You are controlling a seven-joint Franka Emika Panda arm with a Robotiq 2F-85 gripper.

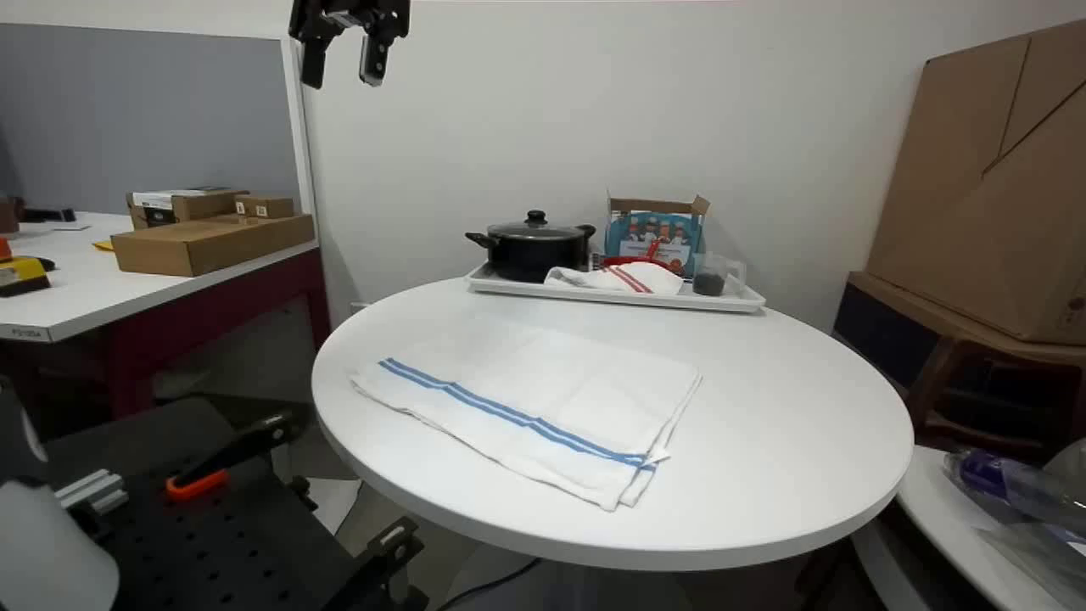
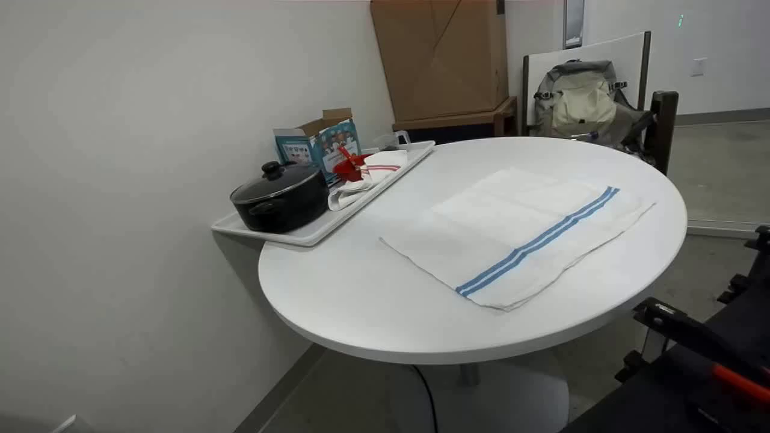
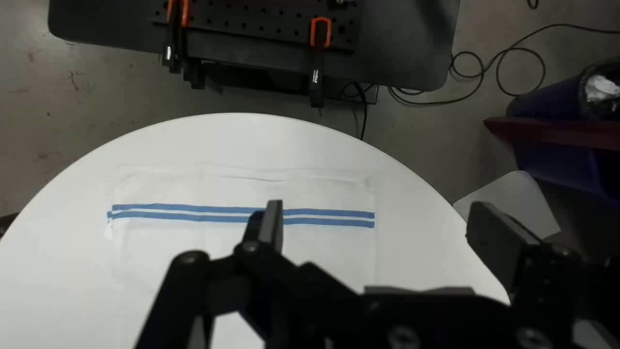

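A white towel with a pair of blue stripes lies spread fairly flat on the round white table. Its layers show slightly offset at one corner, and in exterior view 2 the towel has light creases. High above the table's left side hangs my gripper, well clear of everything, its fingers wide apart and empty. Looking down in the wrist view, the gripper is open over the towel and bare tabletop. Exterior view 2 does not show the gripper.
Against the wall, a white tray carries a black lidded pot, a red-striped cloth, a blue box and a clear cup. The right side of the table is bare. A black base with clamps adjoins the table.
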